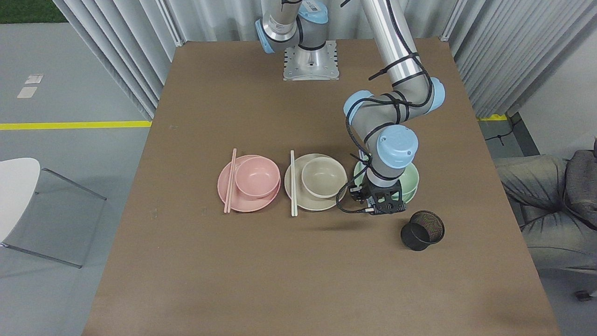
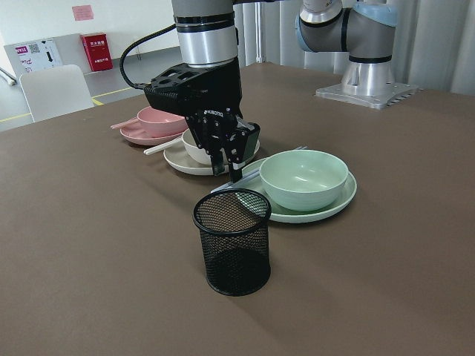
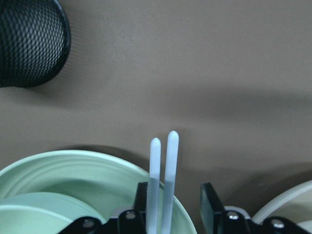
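Observation:
My gripper is open, low over the left edge of the green plate [image 2: 334,209], its fingers either side of a pair of pale chopsticks [image 3: 170,170]; whether they touch is unclear. The green bowl [image 2: 303,185] sits on that plate, largely hidden by the arm in the front view. The black mesh cup [image 1: 422,230] stands near the plate, toward the front of the table.
A pink plate with bowl [image 1: 257,176] and chopsticks [image 1: 229,181] and a cream plate with bowl [image 1: 324,176] and chopsticks [image 1: 294,184] stand to the left. The table's front [image 1: 302,280] is otherwise clear. My arm's base [image 1: 310,70] is at the back.

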